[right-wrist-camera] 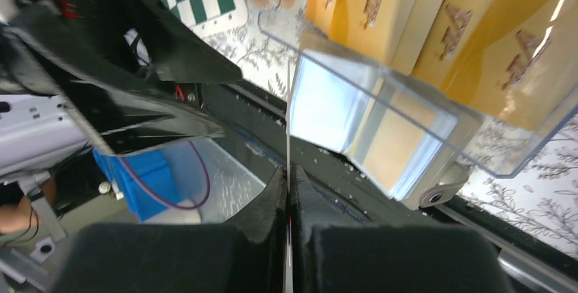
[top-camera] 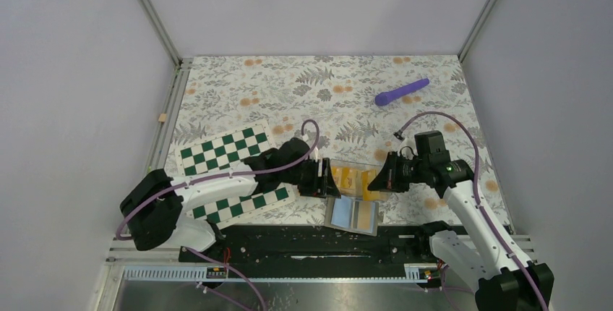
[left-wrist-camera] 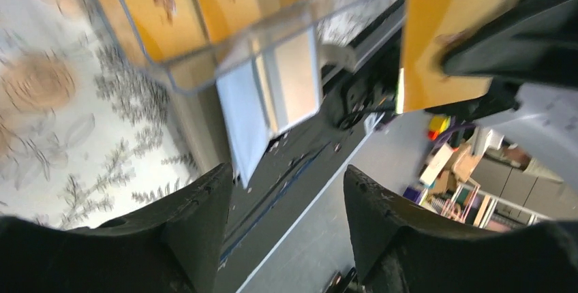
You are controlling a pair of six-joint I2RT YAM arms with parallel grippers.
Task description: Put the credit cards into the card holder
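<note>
My right gripper [top-camera: 377,184] is shut on a thin yellow card, seen edge-on in the right wrist view. My left gripper [top-camera: 324,186] stands open just left of it, empty between its fingers. Below them a clear tray [left-wrist-camera: 170,82] holds several yellow cards [right-wrist-camera: 371,7]. Beside it, toward the near table edge, lies the card holder [top-camera: 350,215], with pale blue [right-wrist-camera: 327,95] and tan [right-wrist-camera: 392,146] contents.
A green-and-white checkerboard [top-camera: 231,145] lies under and around the left arm. A purple microphone-shaped object [top-camera: 401,91] rests at the back right. The back middle of the table is clear. The dark front edge is close below the holder.
</note>
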